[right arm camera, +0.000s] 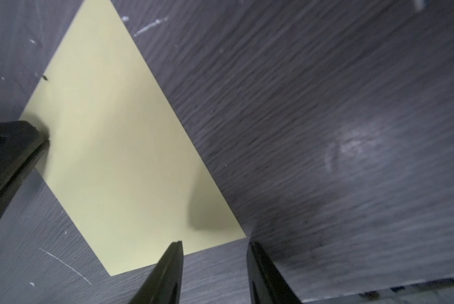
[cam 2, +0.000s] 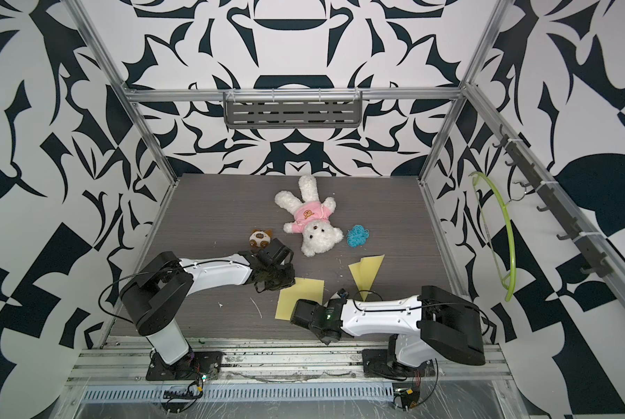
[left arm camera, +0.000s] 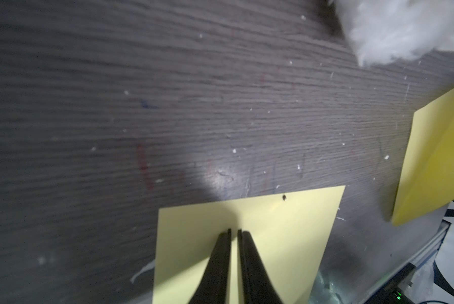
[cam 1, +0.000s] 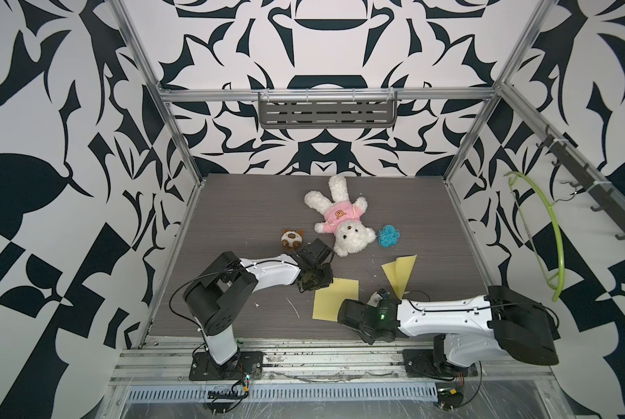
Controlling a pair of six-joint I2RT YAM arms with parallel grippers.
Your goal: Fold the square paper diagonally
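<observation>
A flat yellow square paper [cam 1: 333, 299] lies on the table [cam 1: 242, 209] between both grippers. My left gripper is over the paper, its narrow fingertips at the sheet close to one edge, with a slim gap between them; in the right wrist view it reaches onto the paper from the left. My right gripper is open, its fingertips just beside the paper's edge near a corner, with that corner visible between them. A second yellow sheet [cam 2: 368, 272], folded, lies to the right.
A white teddy bear [cam 1: 347, 230] in pink lies behind the papers. A blue woolly ball [cam 1: 389, 235] sits right of it, a small brown-and-white toy [cam 1: 291, 239] left. The back left of the table is clear.
</observation>
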